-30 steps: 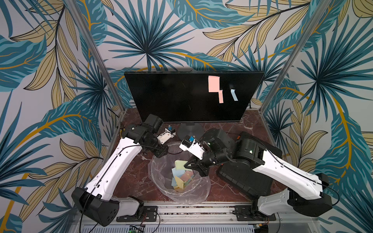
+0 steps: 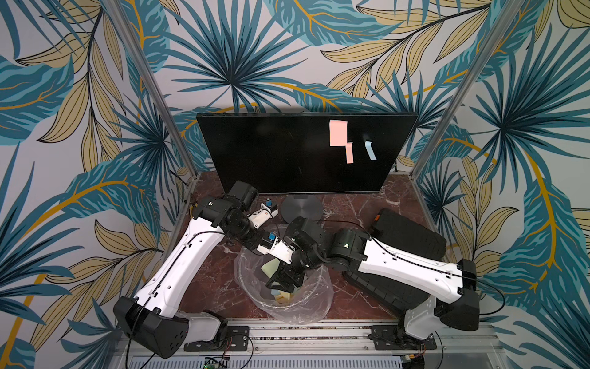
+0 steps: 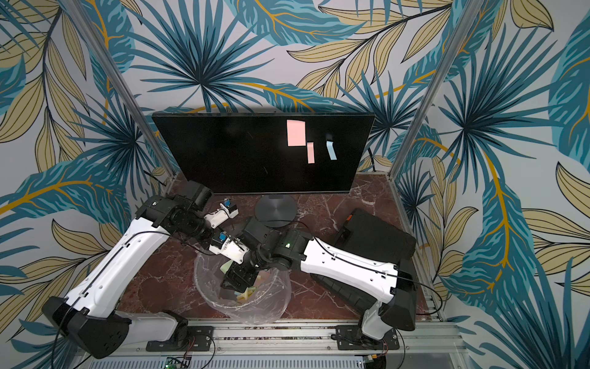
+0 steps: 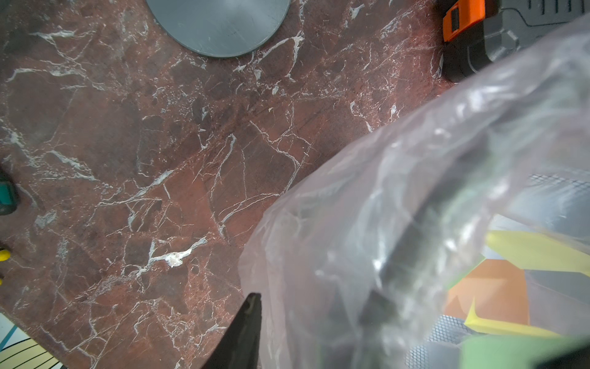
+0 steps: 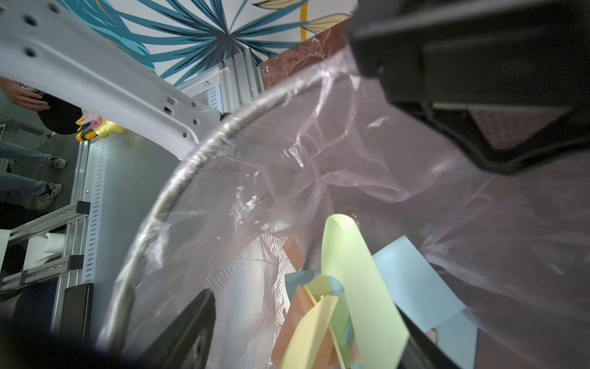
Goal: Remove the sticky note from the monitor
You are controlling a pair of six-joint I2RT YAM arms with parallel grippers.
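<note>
The monitor (image 2: 270, 153) carries a large pink note (image 2: 338, 132), a narrow pink note (image 2: 349, 152) and a pale blue strip (image 2: 370, 150). My left gripper (image 2: 258, 236) is at the rim of the plastic-lined bin (image 2: 313, 304); it looks shut on the translucent liner (image 4: 362, 203). My right gripper (image 2: 284, 284) points down inside the bin over loose sticky notes (image 5: 418, 283). In the right wrist view its fingers stand apart around a pale green note (image 5: 350, 258); I cannot tell whether they touch it.
A black case (image 2: 399, 246) lies to the right of the bin. The monitor's round stand (image 2: 301, 209) is behind the bin. Clear marble tabletop shows at the left.
My right gripper and arm have moved left and down into the bin, over the notes. The left arm and the notes on the monitor look unchanged.
</note>
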